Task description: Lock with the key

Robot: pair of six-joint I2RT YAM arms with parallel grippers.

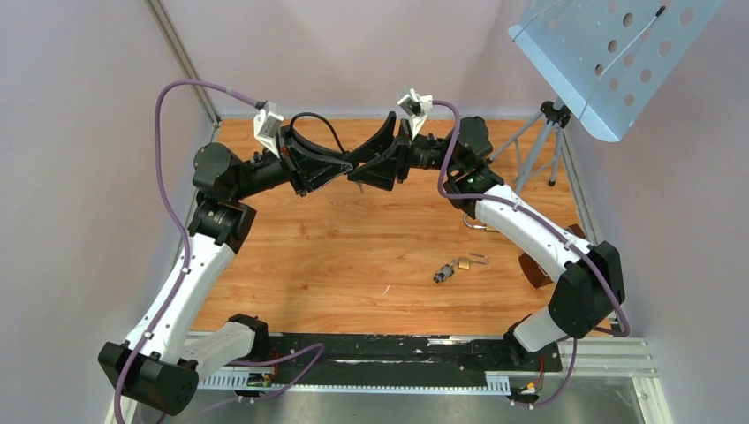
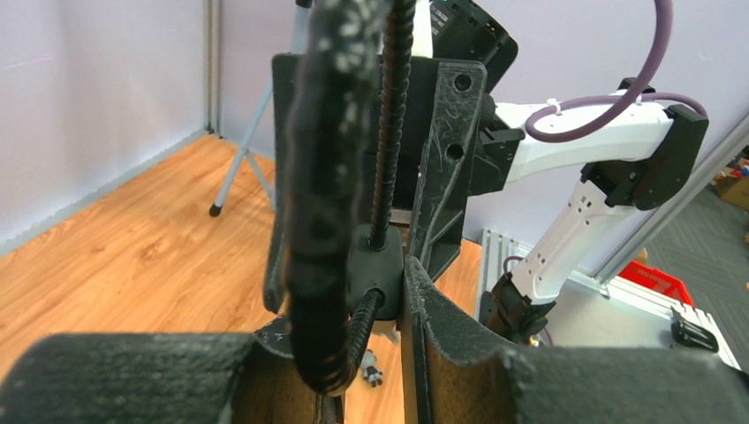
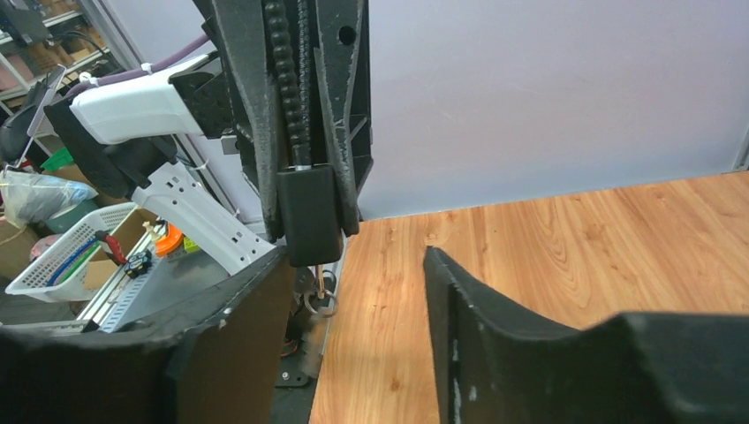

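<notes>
A black lock body (image 3: pixel 309 216) with a thick black cable looping up from it sits between the fingers of my left gripper (image 1: pixel 344 165), which is shut on it. The cable (image 2: pixel 329 203) crosses the left wrist view close to the lens. Below the lock body hangs a small key with a ring (image 3: pixel 321 300). Opposite, my right gripper stands open; the lock and key show just beyond its left finger, and bare table shows in its gap. In the top view both grippers' tips overlap, hiding the lock body and key.
A brass padlock (image 1: pixel 464 263) with a grey piece (image 1: pixel 444 274) lies on the wooden table at the right. Another shackle (image 1: pixel 477 224) and a brown round object (image 1: pixel 535 270) lie near the right arm. A tripod (image 1: pixel 541 146) stands behind. The table's left side is clear.
</notes>
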